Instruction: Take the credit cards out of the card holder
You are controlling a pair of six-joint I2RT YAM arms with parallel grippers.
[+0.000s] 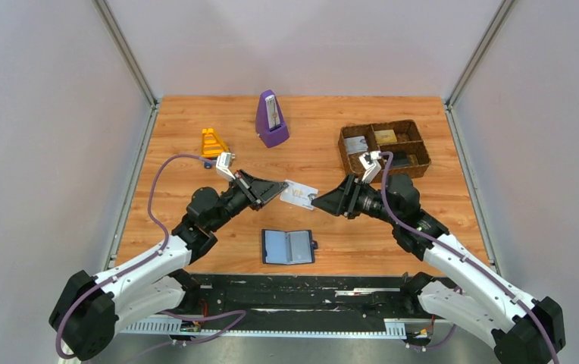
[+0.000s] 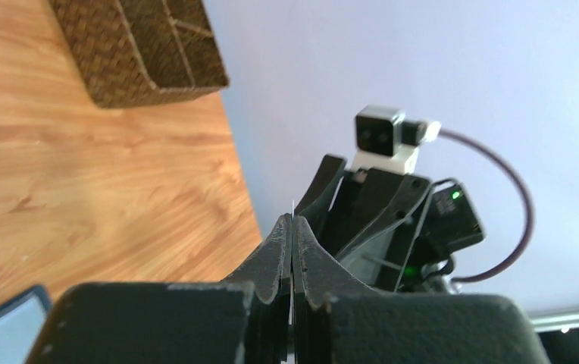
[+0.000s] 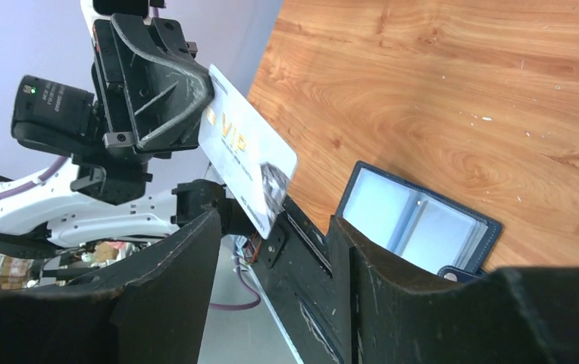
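Observation:
A white card with gold VIP lettering is at my left gripper, which grips its edge in the right wrist view. In the left wrist view that gripper is shut, the card hidden. My right gripper faces the card from the right; in the right wrist view its fingers stand apart with the card's near end between their tips. The blue card holder lies open on the table's front part, its clear sleeves showing.
A wicker divided box with items inside stands at back right. A purple metronome and a yellow toy sit at the back left and centre. The table around the holder is clear.

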